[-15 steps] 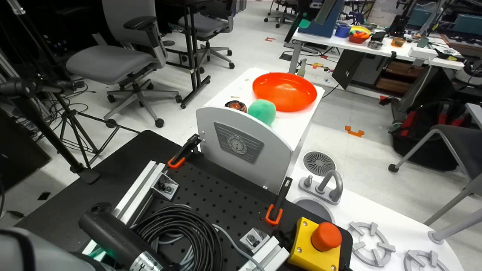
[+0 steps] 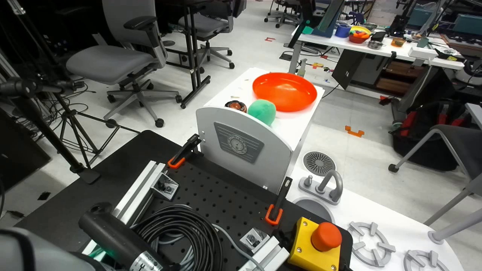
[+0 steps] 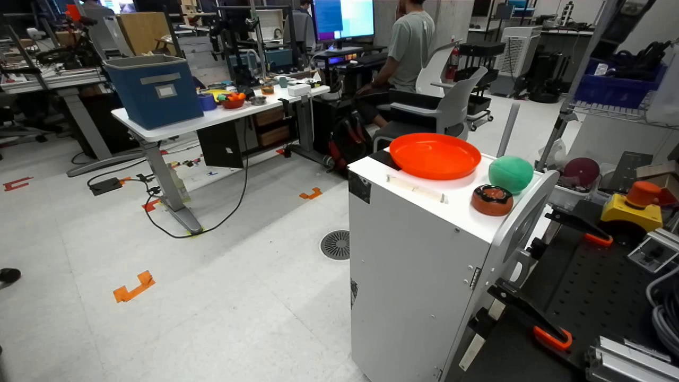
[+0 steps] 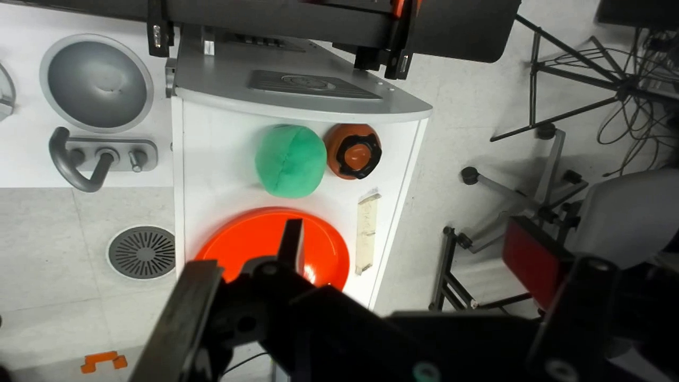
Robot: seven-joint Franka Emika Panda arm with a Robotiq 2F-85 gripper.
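My gripper is open at the bottom of the wrist view, a red pad (image 4: pixel 533 262) showing on its right side and nothing held. Beyond it, the round orange-red plate (image 4: pixel 251 239) lies on the white cabinet top, partly covered by the gripper. A soft green ball (image 4: pixel 290 160) and a brown-orange doughnut-shaped toy (image 4: pixel 354 152) with dark icing sit side by side near the grey panel (image 4: pixel 382 109). Both exterior views show the plate (image 2: pixel 284 92) bare. Part of a dark arm or gripper (image 2: pixel 311 15) enters at the top of exterior view 1.
A strip of tape (image 4: pixel 366 232) marks the cabinet top near one edge. The grey panel (image 2: pixel 246 149) rises at the cabinet's end by the black pegboard table (image 2: pixel 212 180). Beside it are a toy sink (image 4: pixel 95 83) and a tap (image 2: pixel 332 187). Bare white surface lies beside the ball on the side away from the doughnut toy.
In exterior view 1, the dark part of the arm at the top has barely moved. Plate, ball and doughnut toy have stayed put.
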